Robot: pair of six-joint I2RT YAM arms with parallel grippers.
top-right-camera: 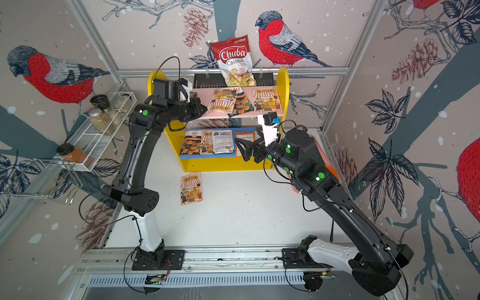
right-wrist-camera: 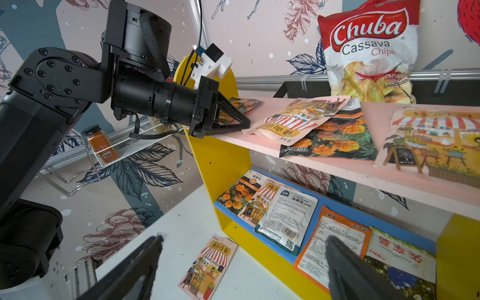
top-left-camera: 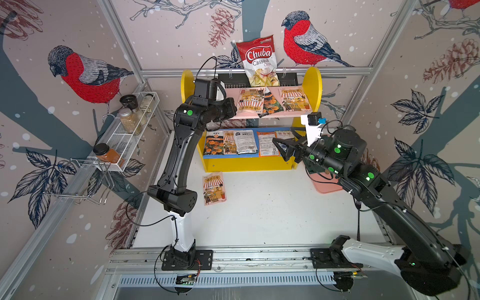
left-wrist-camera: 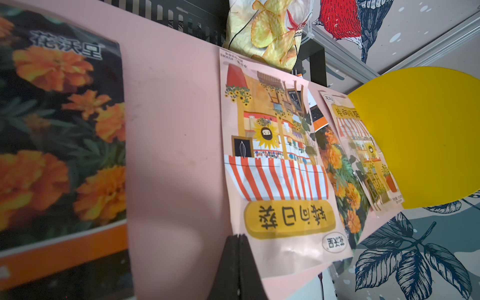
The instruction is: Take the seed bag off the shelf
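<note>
On the pink upper shelf point(top-left-camera: 245, 114) lies a seed bag with a striped awning point(left-wrist-camera: 277, 175), overlapping the marigold bag point(right-wrist-camera: 340, 137) to its right. My left gripper is shut, and no bag shows between its fingers; the tips are at the striped bag's lower left edge, though contact is hard to judge. From the side, that gripper reaches in over the shelf's left part. Another marigold bag point(left-wrist-camera: 60, 135) lies left of the fingers. My right gripper point(top-left-camera: 286, 142) stands open before the lower shelf, its blurred fingers point(right-wrist-camera: 137, 267) wide apart and empty.
A second awning bag point(right-wrist-camera: 435, 142) lies at the upper shelf's right, between yellow side panels point(left-wrist-camera: 420, 135). Chips point(right-wrist-camera: 370, 50) stand behind. Several packets fill the blue lower shelf point(top-left-camera: 227, 155). One bag point(top-left-camera: 214, 188) lies on the white table, otherwise clear in the middle.
</note>
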